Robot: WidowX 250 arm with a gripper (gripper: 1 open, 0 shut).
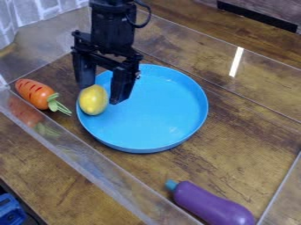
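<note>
A blue plate (153, 114) lies on the wooden table with a yellow oval object (94, 99) at its left side. My black gripper (102, 79) hangs open over the plate's upper left, just above and behind the yellow object, with nothing visible between its fingers. Whether it touches the object is unclear.
An orange toy carrot (35, 92) lies left of the plate. A purple toy eggplant (212, 204) is at the lower right. Clear plastic edges cross the left and bottom. The right side of the table is mostly bare.
</note>
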